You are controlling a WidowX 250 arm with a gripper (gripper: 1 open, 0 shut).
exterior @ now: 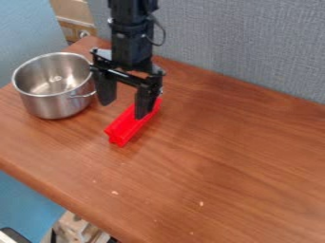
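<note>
My black gripper [124, 87] stands open over the far end of a red bar [124, 128], its fingers on either side above it; whether they touch it I cannot tell. The bar lies diagonally on the wooden table [229, 161], partly hidden at its far end by the gripper. Just left of the gripper, a steel pot [51, 95] with wire handles sits on the table, its right side close to my left finger.
The table's right and front are clear. A grey padded wall [241, 47] runs along the back, and the table's left edge drops to a blue surface [26, 199].
</note>
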